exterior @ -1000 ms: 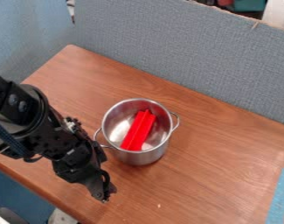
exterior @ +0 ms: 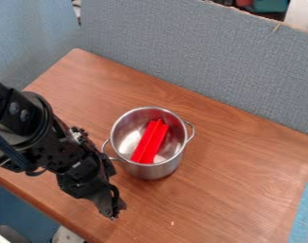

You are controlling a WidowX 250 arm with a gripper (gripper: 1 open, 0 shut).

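A steel pot (exterior: pixel 169 158) with side handles stands on the wooden table, a red elongated object (exterior: pixel 149 141) lying inside it. My black gripper (exterior: pixel 109 203) is low over the table at the front left, just below and left of the pot, its fingertips pointing down. The gap between the fingers is hard to make out at this angle, and I see no object held in them.
The wooden table (exterior: pixel 244 180) is clear to the right and behind the pot. A grey padded wall (exterior: pixel 194 57) runs along the back. A light blue strip (exterior: pixel 303 214) lies at the right edge. The table's front-left edge is close to the arm.
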